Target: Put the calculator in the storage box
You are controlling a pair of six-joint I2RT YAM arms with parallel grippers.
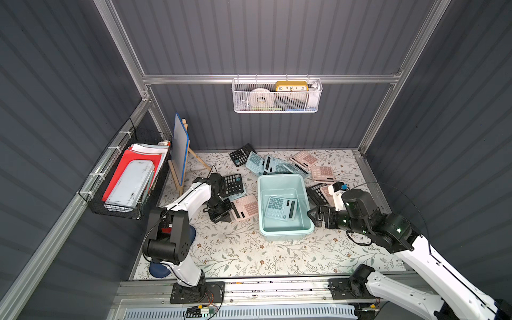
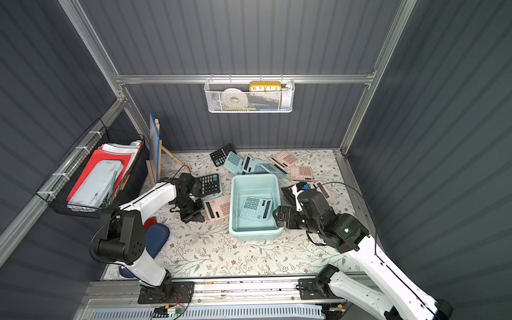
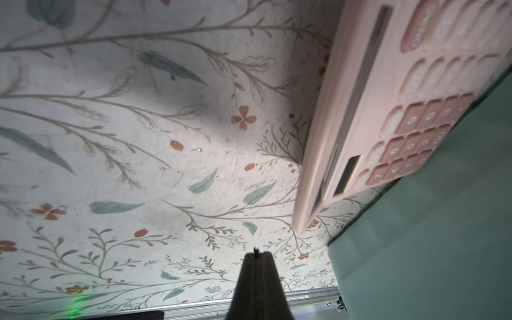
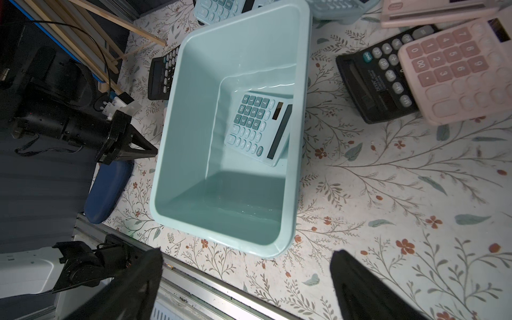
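A pale blue calculator lies inside the mint storage box, which stands mid-table. A pink calculator lies just left of the box. My left gripper is shut, nothing between its fingers, low over the table beside that pink calculator's near end. My right gripper is open and empty, above the table at the box's right front side, looking down into it.
Several black, blue and pink calculators lie behind and right of the box. An easel and a wire basket are at the left. The front table strip is mostly clear.
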